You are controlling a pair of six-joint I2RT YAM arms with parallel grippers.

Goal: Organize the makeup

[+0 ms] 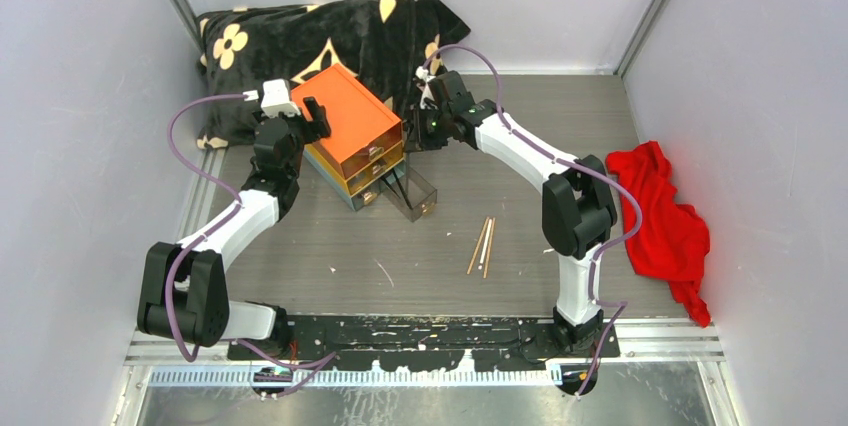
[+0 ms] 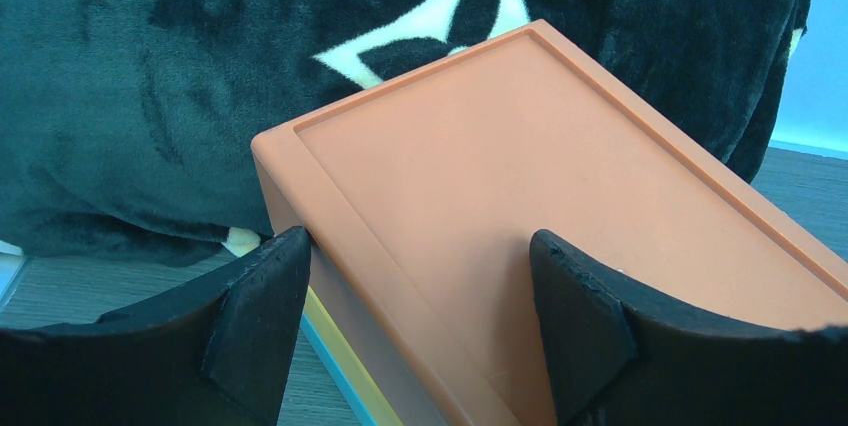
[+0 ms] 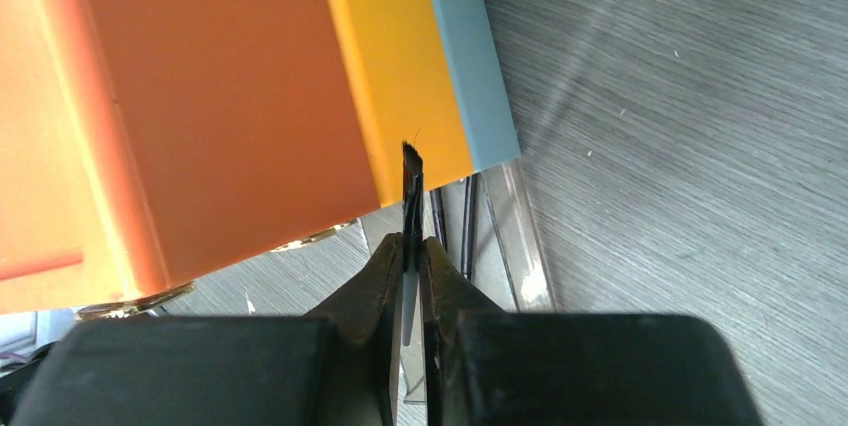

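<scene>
My left gripper is shut on the upper left edge of the orange-topped drawer organizer (image 1: pixel 345 116), whose lower tiers are yellow and blue. A clear drawer (image 1: pixel 424 201) is pulled out at its lower right, with dark sticks inside. My right gripper is shut on a dark makeup brush (image 3: pixel 412 176), held upright-looking above that drawer beside the organizer's right side. Several pale wooden sticks (image 1: pixel 485 246) lie on the floor toward the front right.
A black patterned blanket (image 1: pixel 260 46) lies behind the organizer. A red cloth (image 1: pixel 655 226) is heaped at the far right. The grey floor in the front middle is largely clear.
</scene>
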